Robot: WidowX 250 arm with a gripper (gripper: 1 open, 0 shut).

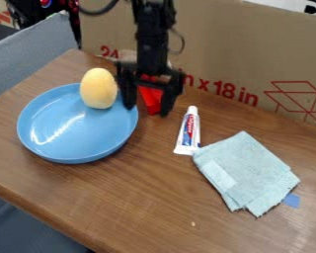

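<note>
My black gripper (149,99) hangs low at the back middle, open, its fingers either side of a red object (153,92) that it partly hides. A yellow oval object (99,87) sits on the rear of a blue plate (52,129), just left of the gripper. A white toothpaste tube (189,130) lies to the right, and a folded pale cloth (249,173) lies farther right. I cannot tell whether the fingers touch the red object.
A cardboard panel (253,59) stands along the back of the wooden table (147,208). The table's front middle is clear. A grey padded edge (23,59) borders the left.
</note>
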